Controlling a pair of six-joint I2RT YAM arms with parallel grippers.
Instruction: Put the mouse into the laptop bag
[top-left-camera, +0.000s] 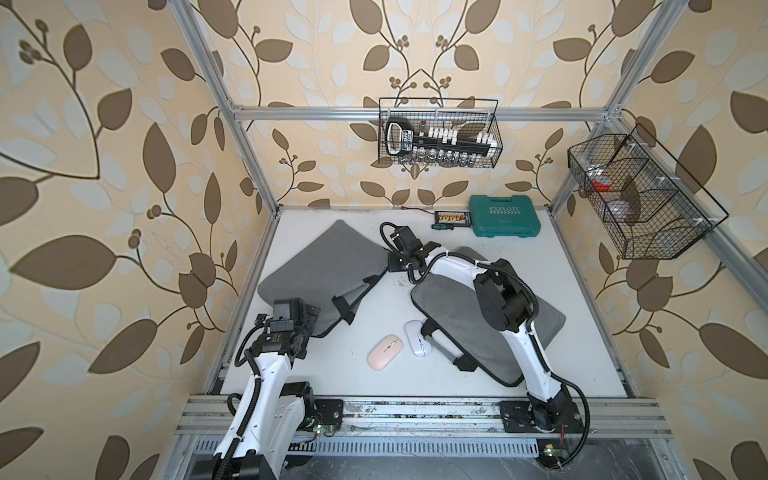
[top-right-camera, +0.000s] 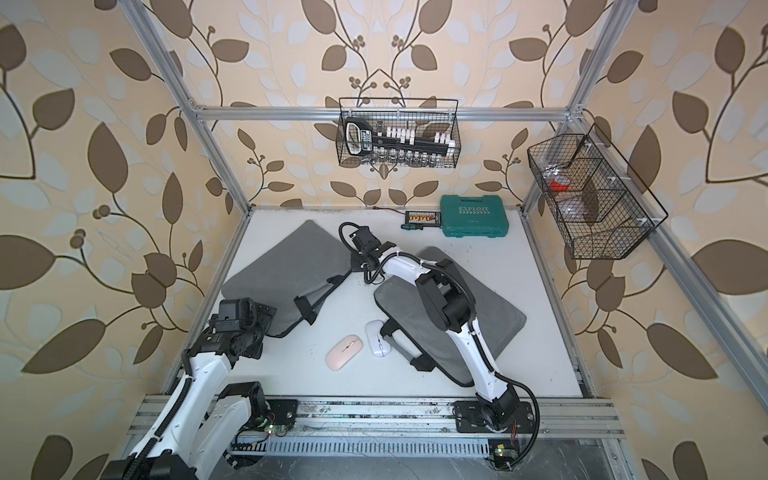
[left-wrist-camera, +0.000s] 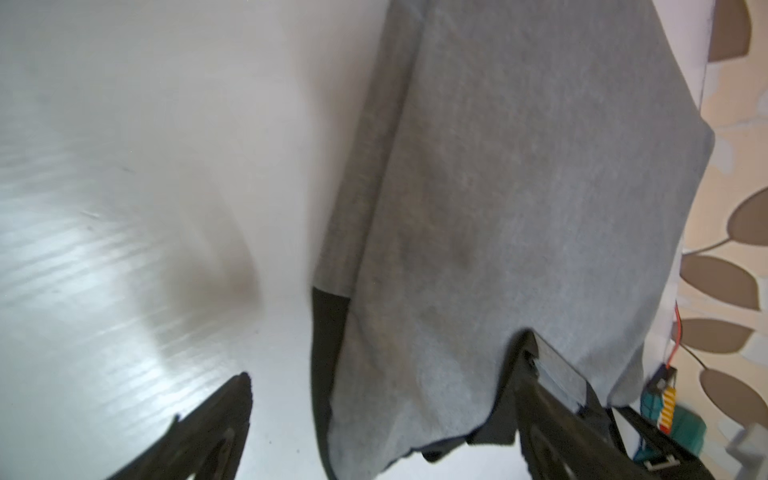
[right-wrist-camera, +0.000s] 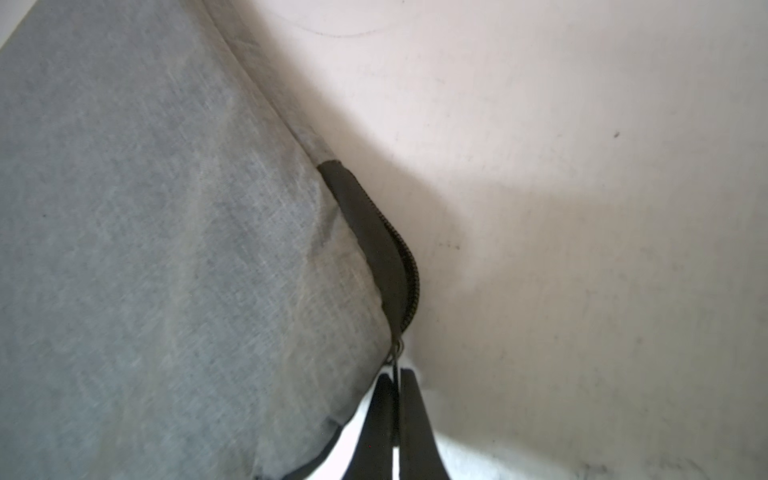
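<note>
A grey laptop bag (top-left-camera: 324, 264) lies at the left, its strap edge toward the middle. My right gripper is shut at that bag's corner, by the black zipper end and pull; whether the pull is between the fingertips is unclear. My left gripper stands open over the bag's near-left part, with nothing visibly held. A pink mouse (top-left-camera: 384, 352) and a white mouse (top-left-camera: 417, 338) lie on the front middle of the table.
A second grey bag (top-left-camera: 480, 336) lies at the right under my right arm. A green case (top-left-camera: 504, 216) and small tool set (top-left-camera: 452, 220) sit at the back. Wire baskets hang above.
</note>
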